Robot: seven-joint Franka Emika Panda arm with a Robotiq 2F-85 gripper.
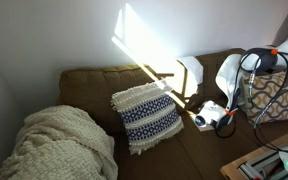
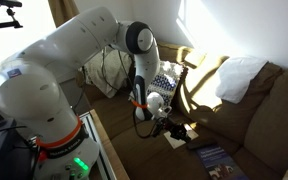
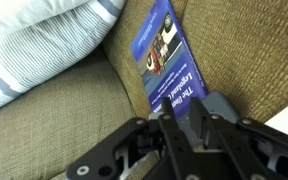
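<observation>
In the wrist view, a blue book [image 3: 166, 55] with a picture and white lettering on its cover lies on the brown sofa. My gripper comes in from the bottom of that view, its dark fingertips slightly apart over the book's lower end. No held object shows between them. A dark grey rounded shape [image 3: 221, 104] sits close by on the right; what it is cannot be told. From the side, the gripper [image 2: 174, 130] hangs low over the seat, near a pale sheet [image 2: 190, 131]. The book's contact with the fingers is hidden.
A blue-and-white cushion [image 1: 149, 116] leans on the sofa back, and a cream blanket [image 1: 59, 145] covers the left end. Another patterned cushion [image 1: 271, 97] is behind the arm. A dark blue flat item [image 2: 219, 162] lies on the seat. Free seat remains in the middle.
</observation>
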